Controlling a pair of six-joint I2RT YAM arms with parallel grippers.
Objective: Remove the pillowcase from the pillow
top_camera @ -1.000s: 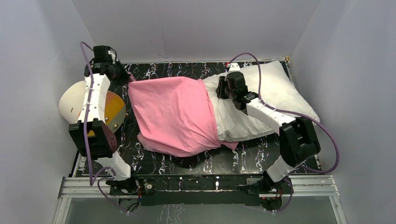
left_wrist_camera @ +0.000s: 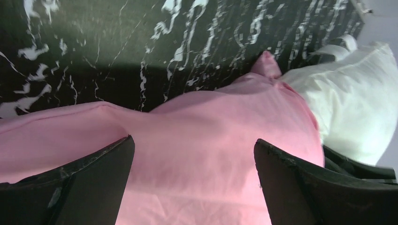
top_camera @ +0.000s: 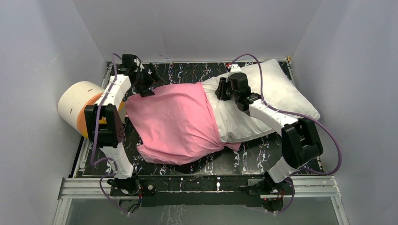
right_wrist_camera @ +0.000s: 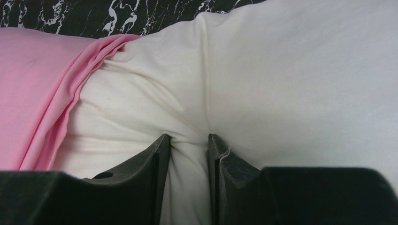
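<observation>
A pink pillowcase (top_camera: 176,119) lies spread over the left and middle of the table, its hem (right_wrist_camera: 70,96) still around the left end of a white pillow (top_camera: 277,96). The rest of the pillow stretches bare to the right. Pinched white pillow cloth runs between the fingers of my right gripper, just right of the pink hem. Above the pillowcase's upper left corner, my left gripper (top_camera: 152,82) stands open. The left wrist view shows its fingers (left_wrist_camera: 101,176) wide apart over pink cloth (left_wrist_camera: 202,140), with nothing gripped.
A cream and orange round object (top_camera: 75,108) stands at the left wall, partly behind my left arm. Bare black marbled table (top_camera: 183,70) shows along the back and front. Grey walls close in the sides and back.
My left gripper has let go of the pillowcase's corner, which sank down. It has moved right over the cloth. The right gripper has stayed in place on the pillow.
</observation>
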